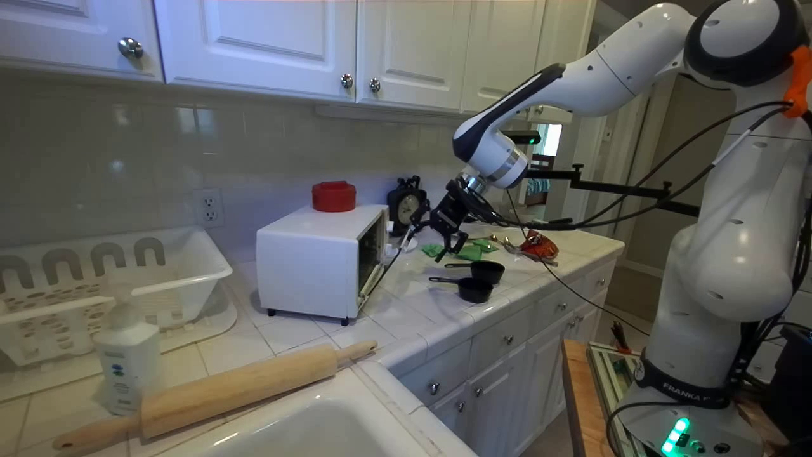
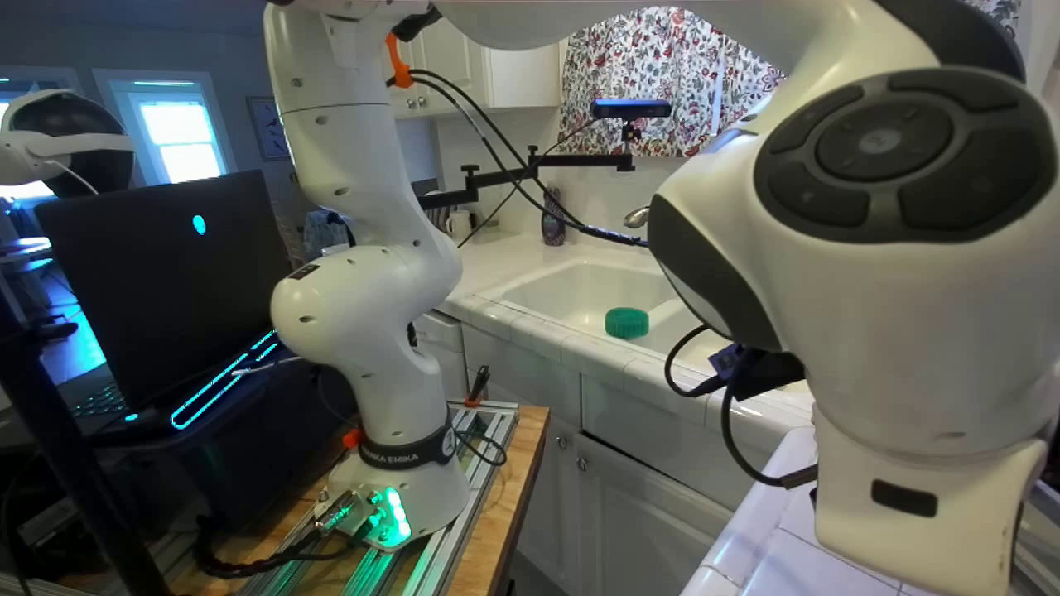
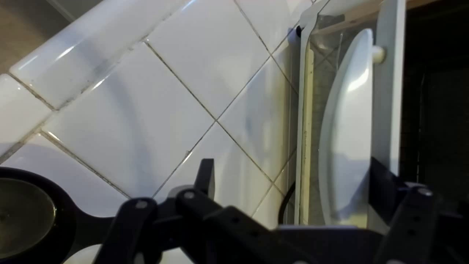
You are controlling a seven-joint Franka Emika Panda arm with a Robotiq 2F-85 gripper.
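The white toaster oven (image 1: 308, 263) stands on the tiled counter, its door (image 1: 382, 274) partly lowered and its dark interior showing. Seen from the wrist, the door's curved white handle (image 3: 349, 127) runs along the right side. My gripper (image 1: 432, 242) is at the door's upper edge with its fingers wide apart. One of its fingers (image 3: 383, 187) overlaps the handle's end beside the door edge; whether they touch I cannot tell. The other finger (image 3: 205, 180) is over bare tile, away from the door. Exterior view 2 does not show the gripper or the oven.
Two small black pans (image 1: 475, 289) sit on the counter right of the oven, with green packets (image 1: 468, 252) behind them. A red container (image 1: 333, 197) rests on the oven's top. The rolling pin (image 1: 240, 388) lies in front, beside the sink (image 1: 327, 426).
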